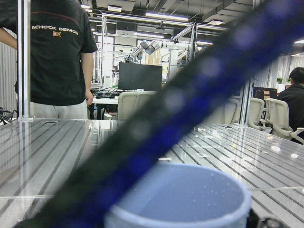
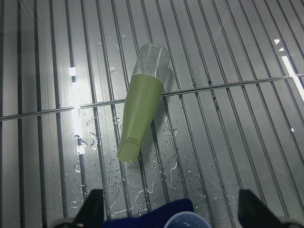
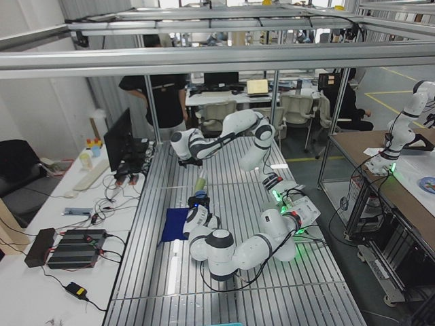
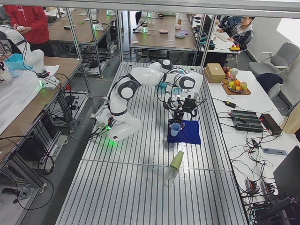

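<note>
A green bottle with a clear end [image 4: 174, 164] [image 2: 142, 107] lies on its side on the slatted metal table. My right gripper [image 3: 192, 163] is above it, open and empty, its fingertips at the lower corners of the right wrist view. A light blue cup [image 4: 176, 130] [image 1: 180, 199] is upright at my left gripper [image 3: 198, 204], over or on a dark blue cloth [image 4: 187, 138]; the gripper appears shut on it. A blurred dark band crosses the left wrist view, hiding part of the scene.
Water drops lie around the bottle. Bare slatted table [image 4: 122, 192] surrounds it. A white side table [image 3: 81, 272] with electronics, cables and a monitor [image 3: 119, 146] runs along one side. Metal frame posts and beams enclose the workspace.
</note>
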